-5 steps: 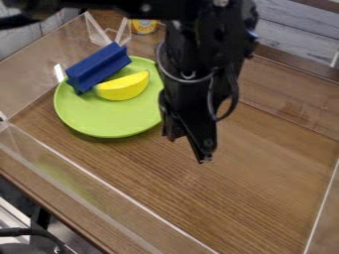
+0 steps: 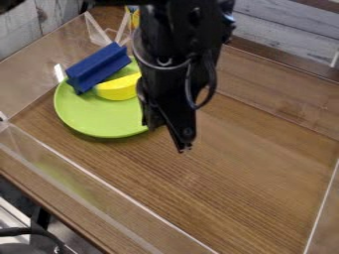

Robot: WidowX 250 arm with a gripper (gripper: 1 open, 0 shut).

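Observation:
A black robot arm hangs from the top centre, its gripper [image 2: 179, 134] low over the wooden table beside the right edge of a green plate [image 2: 93, 117]; its fingers look shut, with nothing visible between them. On the plate lie a blue block [image 2: 95, 66] and a yellow banana-shaped piece [image 2: 117, 89], the latter partly hidden by the arm.
Clear plastic walls line the left and front edges of the wooden table [image 2: 232, 193]. The right half of the table is bare. A small yellow object at the back is mostly hidden behind the arm.
The arm and gripper have moved left and a little up, toward the plate, and now cover more of the yellow piece. The objects on the plate look unmoved.

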